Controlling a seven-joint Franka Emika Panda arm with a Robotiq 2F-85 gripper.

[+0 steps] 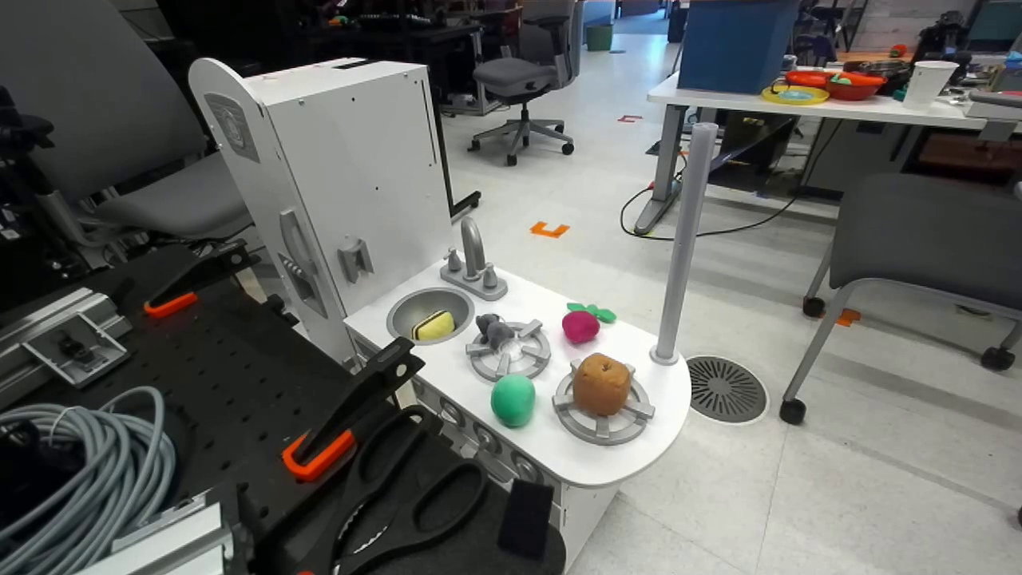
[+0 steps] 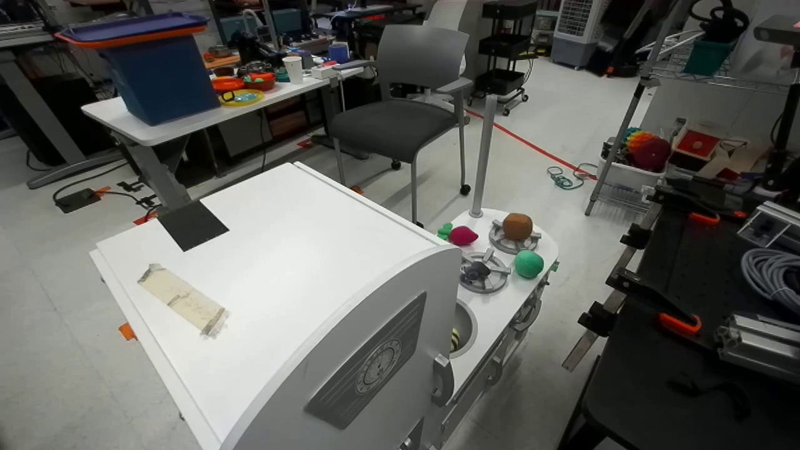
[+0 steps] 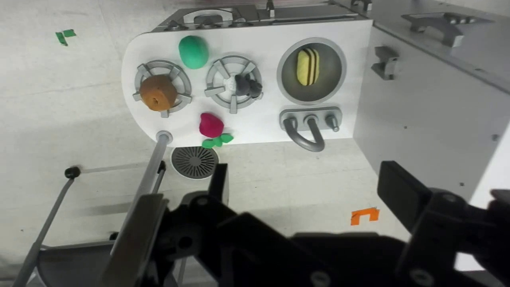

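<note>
In the wrist view my gripper stands open above the toy kitchen, its fingers far apart with only floor visible between them. A brown lump [image 1: 601,383] rests on the burner nearer the rounded end. On the other burner sits a small grey toy [image 3: 248,86]. A green ball [image 1: 513,401] lies on the white counter [image 3: 267,122] between the burners, by the front edge. The magenta radish-like toy with green leaves [image 3: 211,125] is near the back edge. Inside the round sink [image 3: 334,79] lies a yellow piece with dark stripes [image 3: 308,67].
A grey faucet [image 3: 306,131] rises behind the sink, and the tall white cabinet [image 1: 359,163] walls off that side. An upright grey post [image 1: 687,239] stands near the counter's rounded end. The black workbench [image 1: 220,383] runs along the front with clamps and cable.
</note>
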